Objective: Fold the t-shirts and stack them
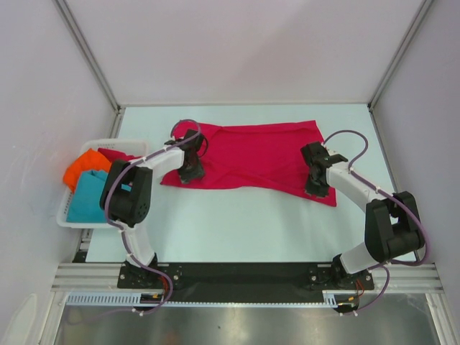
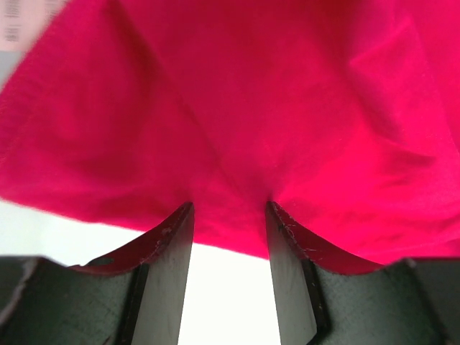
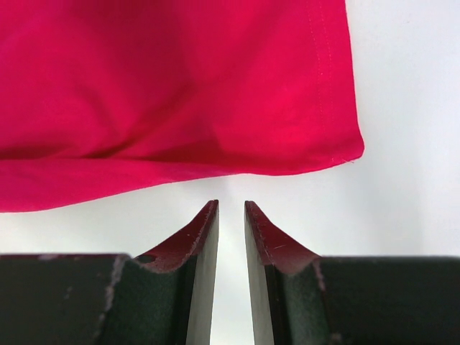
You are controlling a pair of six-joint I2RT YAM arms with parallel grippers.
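Observation:
A red t-shirt (image 1: 251, 154) lies spread across the upper middle of the table, its near edge uneven and a few soft wrinkles running through it. Over its left part is my left gripper (image 1: 192, 177); in the left wrist view the fingertips (image 2: 188, 215) stand apart above the cloth (image 2: 215, 129) close to its near edge, holding nothing. My right gripper (image 1: 316, 192) is at the shirt's near right part. Its fingers (image 3: 205, 244) are a little apart, just off the hem near the shirt's corner (image 3: 338, 136), with only bare table between them.
At the left, a white basket (image 1: 66, 224) holds an orange cloth (image 1: 83, 167), a turquoise cloth (image 1: 88, 198) and a red cloth (image 1: 115, 154), partly behind my left arm. The table's front half (image 1: 237, 230) is clear.

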